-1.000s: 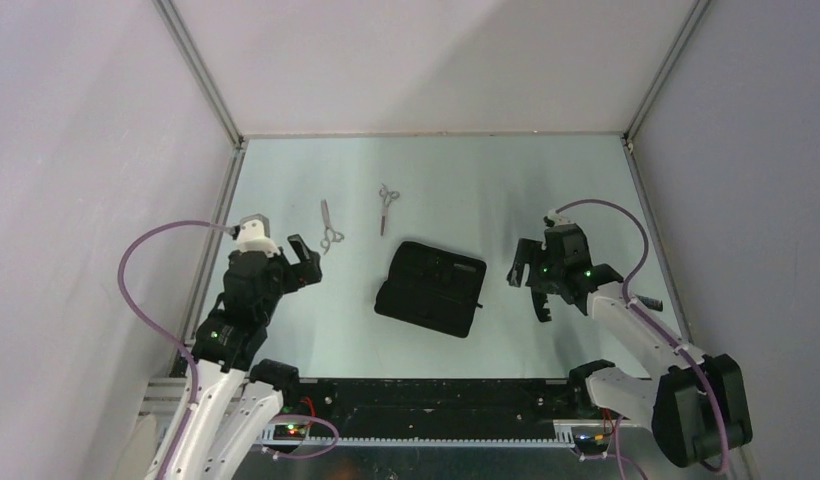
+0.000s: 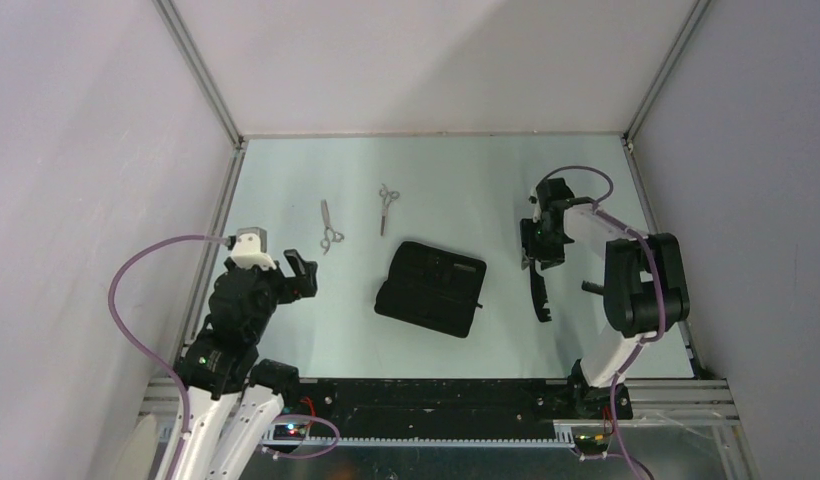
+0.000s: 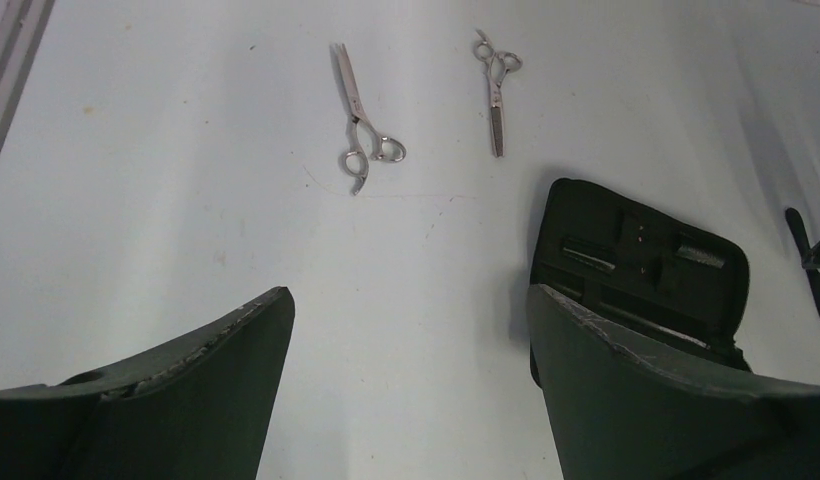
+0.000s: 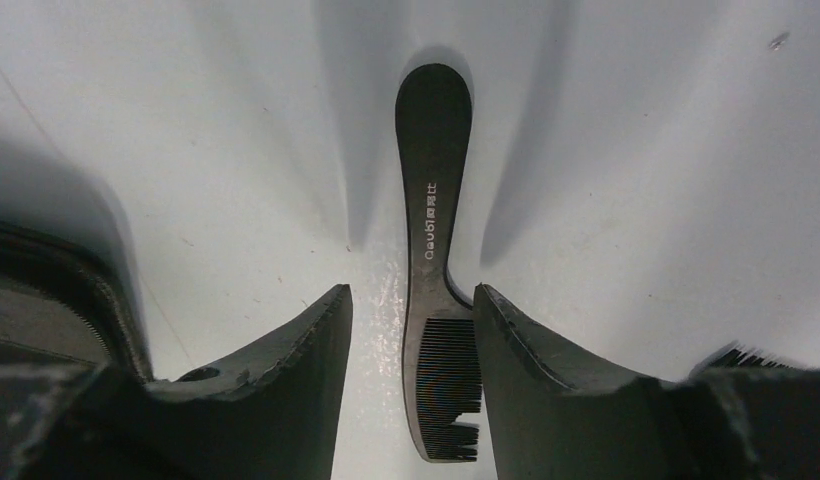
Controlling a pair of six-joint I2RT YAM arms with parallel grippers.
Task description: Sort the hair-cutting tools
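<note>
A black comb [image 4: 436, 190] lies flat on the table, its handle away from me and its teeth towards me in the right wrist view. Over it stands my right gripper, partly open, one finger on each side of the comb and no visible grip on it. Two pairs of silver scissors, one [image 3: 355, 105] at the left and one [image 3: 496, 85] further right, rest on the table. The open black case [image 2: 431, 288] sits mid-table. My left gripper [image 2: 299, 274] hangs open and empty left of the case, below the scissors in the top view.
Another dark toothed item [image 4: 751, 357] shows at the lower right of the right wrist view, partly hidden by a finger. Bare table [image 2: 466, 180] stretches behind the case. Side walls bound the table left and right.
My right arm has swung so its gripper now sits above the comb, with its fingers closer together. The left gripper has shifted slightly. Scissors and case stay put.
</note>
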